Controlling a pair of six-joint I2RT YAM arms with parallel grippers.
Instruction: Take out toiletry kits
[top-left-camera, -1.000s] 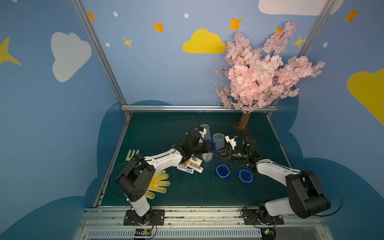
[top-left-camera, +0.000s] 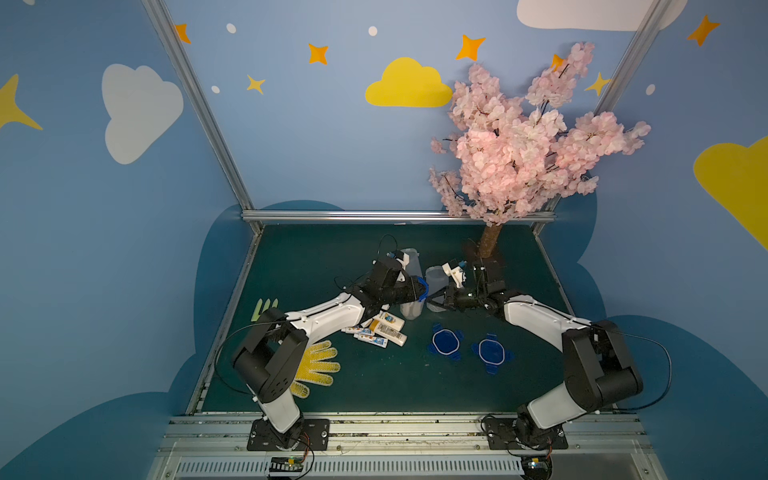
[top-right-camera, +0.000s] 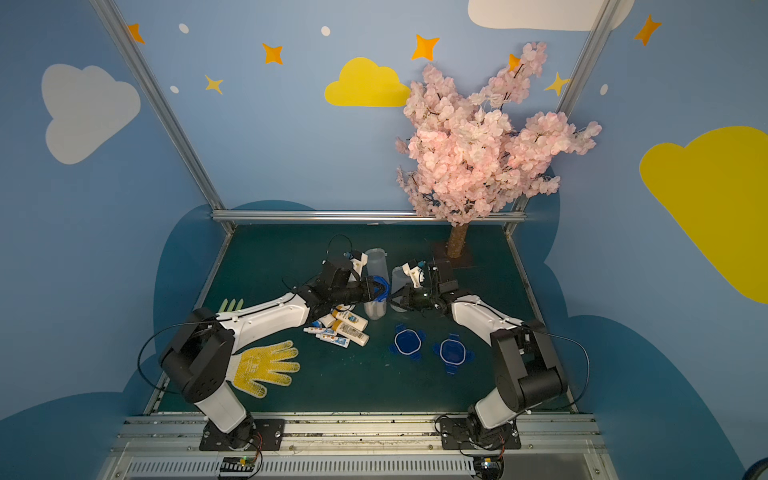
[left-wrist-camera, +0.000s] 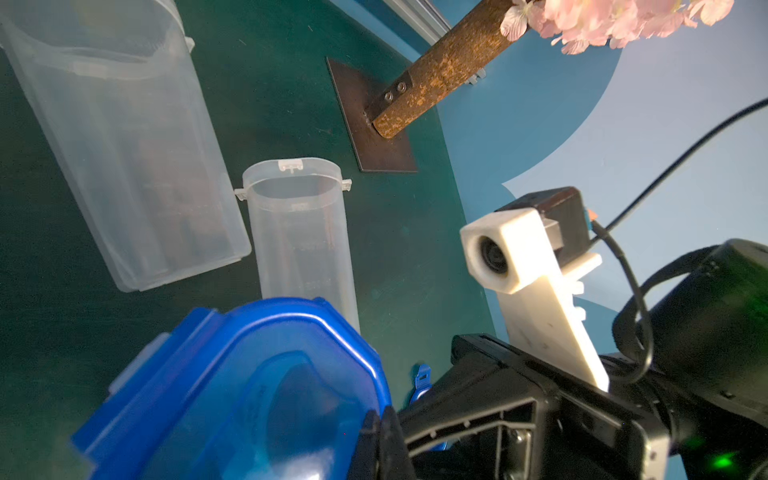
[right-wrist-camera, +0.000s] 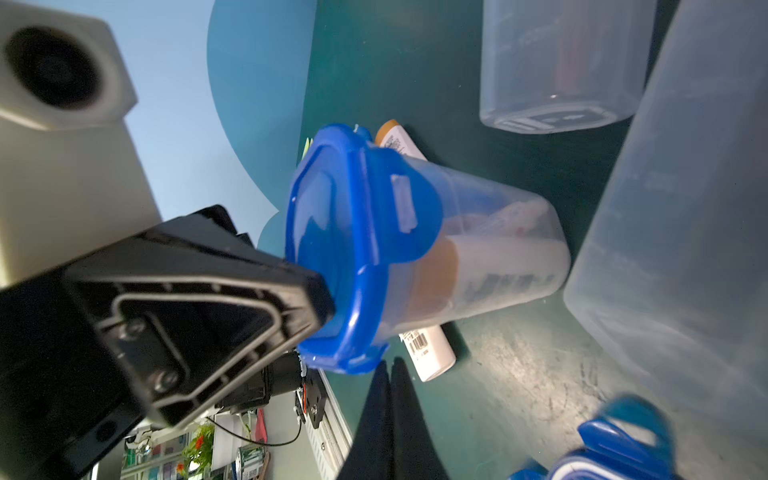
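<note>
A clear box with a blue lid (right-wrist-camera: 328, 240) has a white bottle with a tan cap inside. In the top left view its lid (top-left-camera: 423, 289) shows at my left gripper's tip. My left gripper is shut at the lid's edge; whether it pinches the rim cannot be told. My right gripper is shut, nothing showing between its fingers, close beside the lidded box. Two other clear boxes stand lidless: a larger one (left-wrist-camera: 136, 160) and a narrower one (left-wrist-camera: 300, 232). Several bottles and tubes (top-left-camera: 388, 329) lie loose by the left arm.
Two blue lids (top-left-camera: 445, 342) lie flat on the table's right half. A yellow glove (top-left-camera: 317, 369) is at front left. The blossom tree's trunk (top-left-camera: 489, 240) stands at the back right. Bare table lies at front centre.
My right gripper has moved left and slightly back, closer to the blue-lidded box. That lid has shifted slightly to the left. The left arm is almost unmoved.
</note>
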